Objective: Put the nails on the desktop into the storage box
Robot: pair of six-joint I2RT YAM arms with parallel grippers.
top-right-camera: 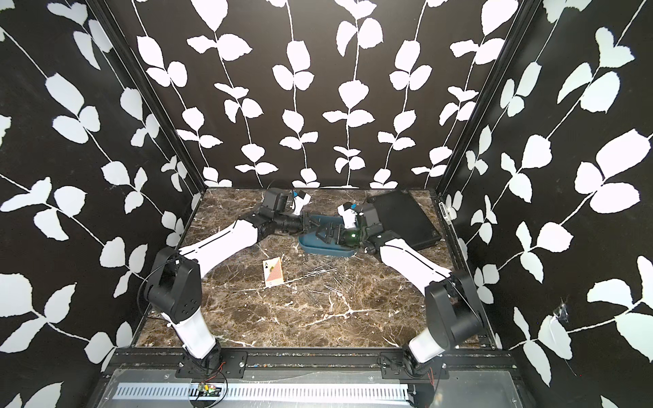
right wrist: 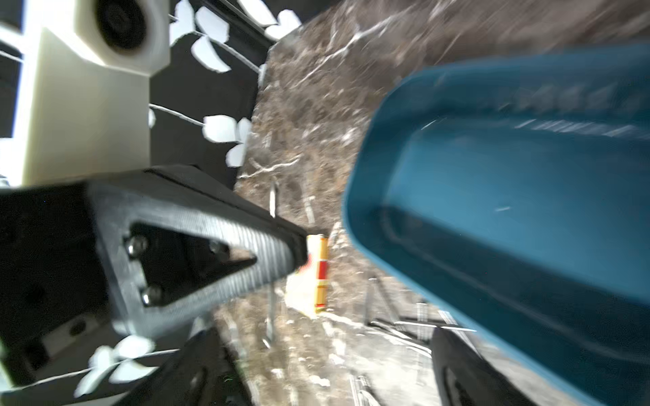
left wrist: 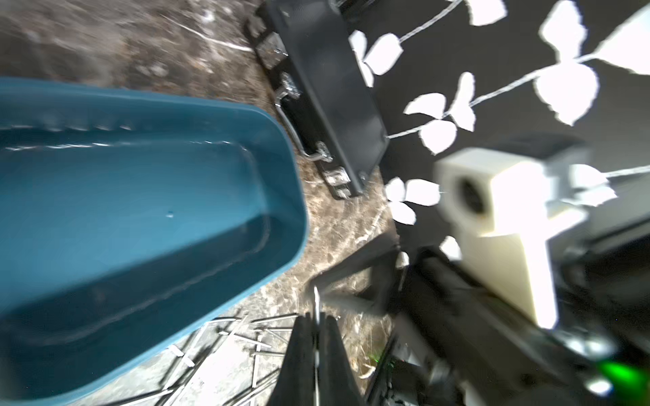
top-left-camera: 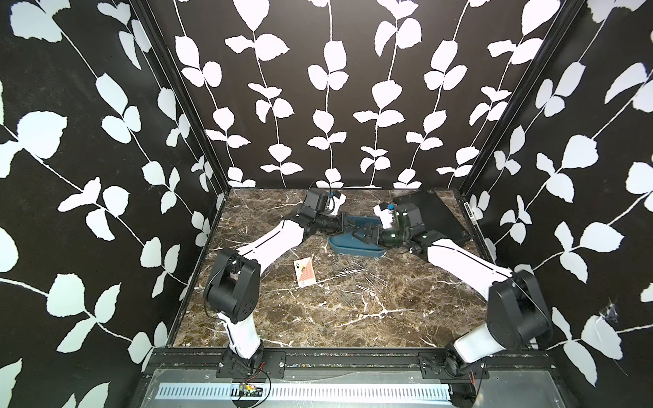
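A thin silver nail [left wrist: 316,301] is pinched level, pointing front to back, in the closed fingertips of my left gripper. In the right wrist view the nail [right wrist: 273,201] crosses the left gripper's fingertip. My right gripper is open around empty space, its fingers blurred and parted. Both grippers are close together above the blue storage box [top-left-camera: 357,251]. The left wrist view shows the box [left wrist: 298,226] almost empty inside, with one tiny bright speck. Several loose nails [left wrist: 189,355] lie on the desktop along its near side.
A black case [top-left-camera: 435,216] with a metal handle lies right of the box at the back. A playing-card pack [top-left-camera: 304,272] lies left of the loose nails. The front of the marbled desktop is otherwise clear.
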